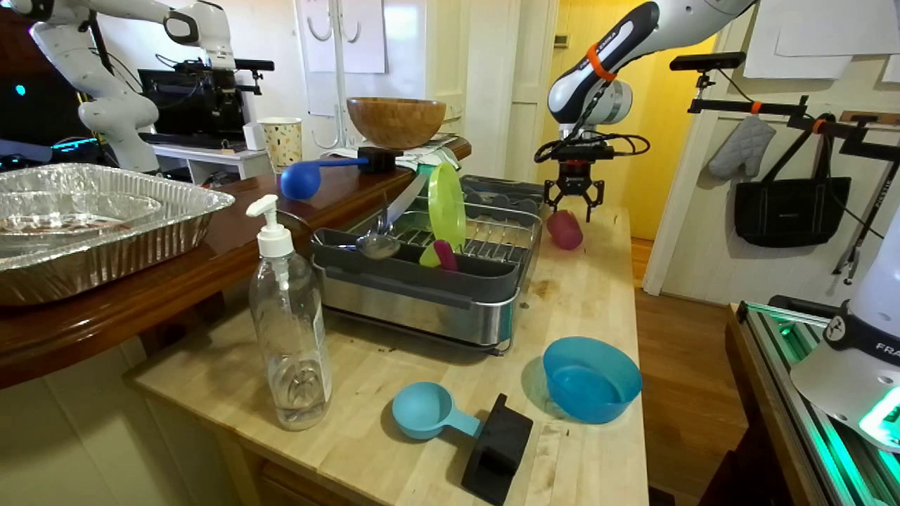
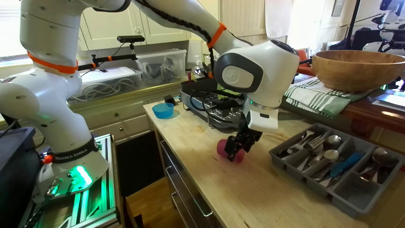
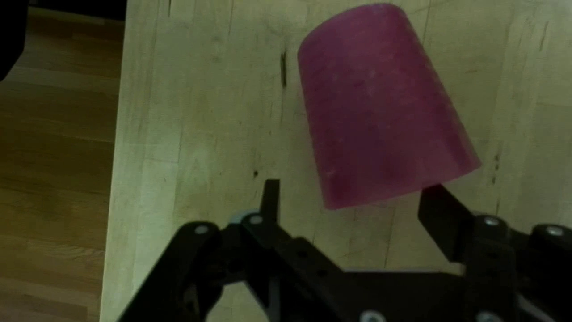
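A pink cup (image 1: 565, 230) lies on its side on the wooden counter, past the dish rack. My gripper (image 1: 571, 212) is low over it with fingers pointing down and apart. In the wrist view the cup (image 3: 383, 107) has its wider end toward my gripper. The right finger (image 3: 442, 217) meets the edge of that end; whether it is inside or just against it cannot be told. The left finger (image 3: 271, 201) stands clear of the cup, with bare wood beside it. From the other side, the gripper (image 2: 238, 150) partly covers the cup (image 2: 221, 147).
The dish rack (image 1: 413, 295) and a grey cutlery tray (image 2: 351, 197) flank the cup. A blue bowl (image 1: 590, 379), a light-blue scoop (image 1: 423, 410) and a pump bottle (image 1: 291, 354) stand farther along the counter. The counter's open edge drops to the floor.
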